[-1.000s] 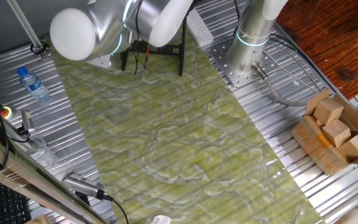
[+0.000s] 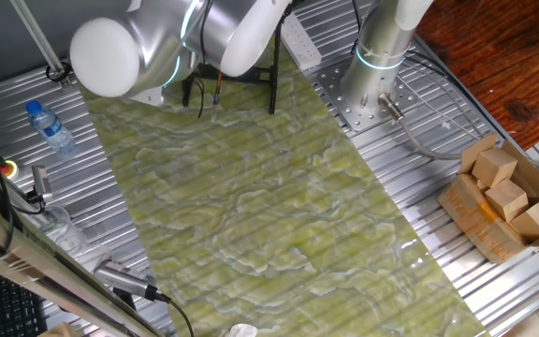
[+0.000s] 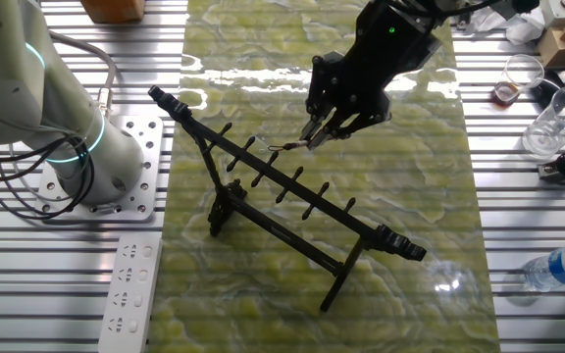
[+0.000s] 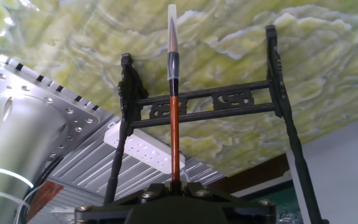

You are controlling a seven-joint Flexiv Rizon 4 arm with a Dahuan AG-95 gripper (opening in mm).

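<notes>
A brush with a red-brown handle (image 4: 174,134) and a pale, covered tip (image 4: 172,28) runs straight out from between my gripper's fingers in the wrist view. My gripper (image 3: 319,138) is shut on the handle's top end. From it a thin hanging loop (image 3: 275,148) reaches toward the pegs of a black brush rack (image 3: 292,183); whether it touches a peg I cannot tell. The rack stands upright on the green marbled mat (image 3: 410,294). In exterior view 1 the arm hides my gripper, but the brush (image 2: 217,94) shows hanging in front of the rack (image 2: 273,80).
A white power strip (image 3: 130,294) and the silver base of my arm (image 2: 379,56) stand beside the mat. A water bottle (image 2: 50,126) is at the left, and a cardboard box (image 2: 475,220) with wooden blocks at the right. Most of the mat is clear.
The arm's white rounded joint has shifted slightly left and down in exterior view 1. The brush has moved a little toward the lower left with it. The rack has not moved.
</notes>
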